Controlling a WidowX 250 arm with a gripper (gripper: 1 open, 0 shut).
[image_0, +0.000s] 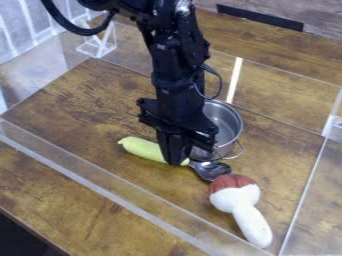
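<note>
My black gripper (179, 144) is low over the middle of the table, its tip at a pale yellow-green long object (144, 149) lying on the wood; whether it holds anything is hidden by the gripper body. A steel pot (225, 122) stands behind the gripper, partly covered by it. A metal spoon (213, 170) lies at the right end of the green object. A white object with a red top (243, 210) lies at the front right.
The wooden table (74, 120) is clear on the left and toward the back right. Pale strips run across its surface.
</note>
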